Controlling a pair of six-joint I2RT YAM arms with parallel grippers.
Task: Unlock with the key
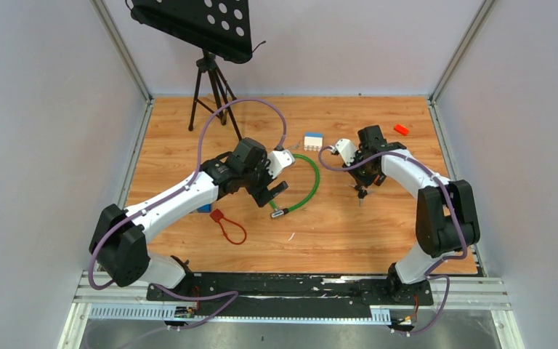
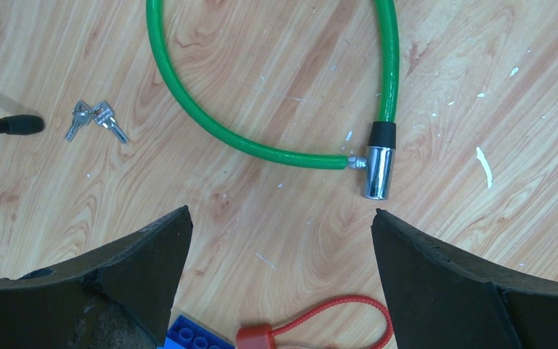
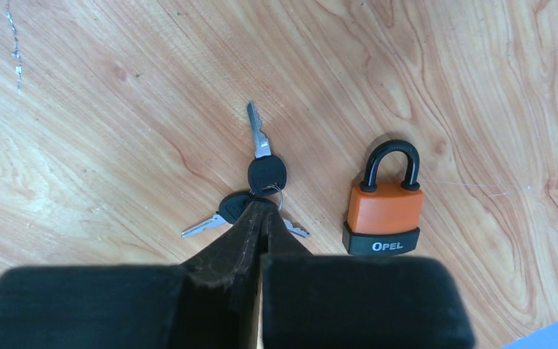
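Several black-headed keys on a ring lie on the table in the right wrist view, blades pointing different ways. My right gripper is shut, its tips overlapping the key heads; no key shows clearly between the fingers. To the right lies an orange padlock with a black base and its black shackle closed. In the left wrist view, my left gripper stands open and empty, facing a green cable lock with a metal cylinder. Two small silver keys lie to its left.
A red looped seal and a blue brick lie near the left arm. At the back are a white-and-blue block, a red brick and a black stand. The front middle of the table is clear.
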